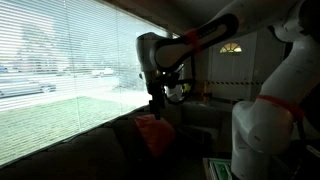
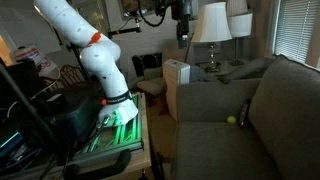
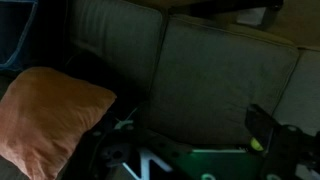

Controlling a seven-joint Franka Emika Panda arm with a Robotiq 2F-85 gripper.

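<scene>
My gripper hangs high above the grey couch, its two dark fingers spread wide along the lower edge of the wrist view with nothing seen between them. Exterior view 1 has the gripper as a dark shape in front of the window, above an orange pillow. That pillow fills the lower left of the wrist view. A small yellow-green ball lies on the couch seat, with a dark upright object beside it. In the wrist view the ball shows partly behind the right finger.
Lamps stand behind the couch, near a white boxy object. A window with blinds runs along one side. The couch seat is mostly bare.
</scene>
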